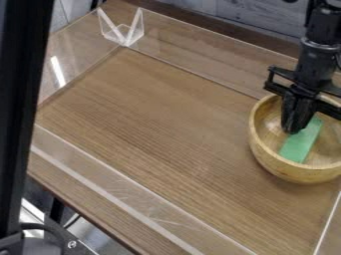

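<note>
A wooden bowl sits at the right of the table in the camera view, with a green object lying inside it. My black gripper reaches down from the upper right into the bowl, over the green object's far end. Its fingers look close together and shut; nothing clearly shows between them.
The wooden tabletop is clear to the left and front of the bowl. A clear plastic piece is at the back left. A grey wall runs along the back, and dark frame parts line the left edge.
</note>
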